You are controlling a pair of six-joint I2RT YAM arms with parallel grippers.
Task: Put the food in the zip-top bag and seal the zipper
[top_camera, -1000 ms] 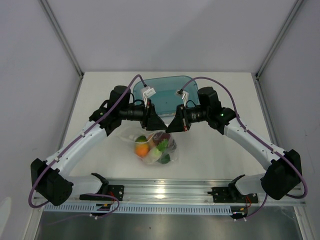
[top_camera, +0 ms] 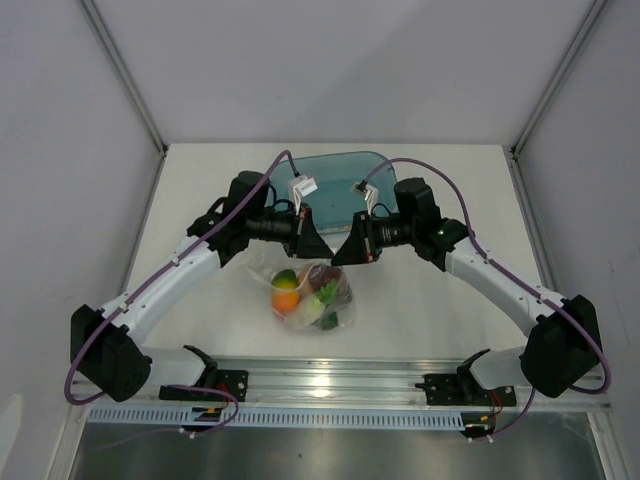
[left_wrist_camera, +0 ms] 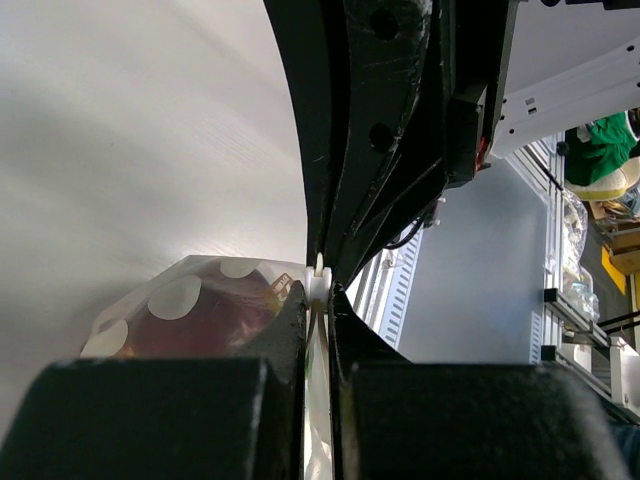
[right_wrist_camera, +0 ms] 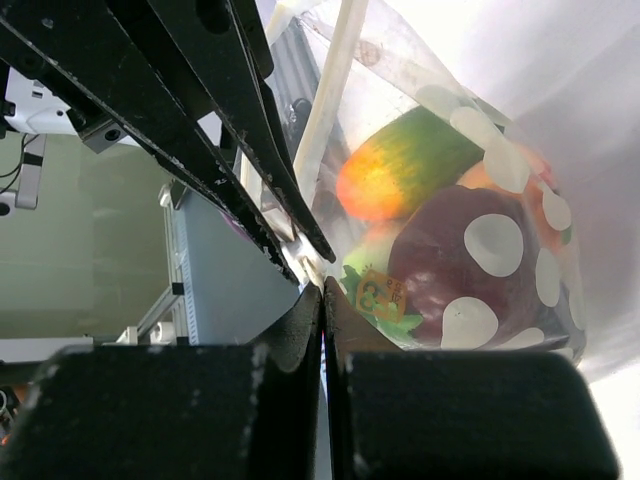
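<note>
A clear dotted zip bag [top_camera: 310, 300] on the table holds mixed food: a mango [right_wrist_camera: 405, 165], a purple item [right_wrist_camera: 450, 260] and greens among it. My left gripper is shut on the bag's zipper top, whose white strip runs between its fingers. My right gripper is shut at the bag's zipper beside the left one; whether anything thin is between its tips is hard to tell. The two grippers nearly meet above the bag.
A teal bin [top_camera: 330, 170] sits behind the grippers at the back of the table. The table [top_camera: 450, 320] is clear to the sides of the bag.
The left arm and gripper have shifted very slightly toward the right, with the bag's top. The right arm looks nearly unchanged.
</note>
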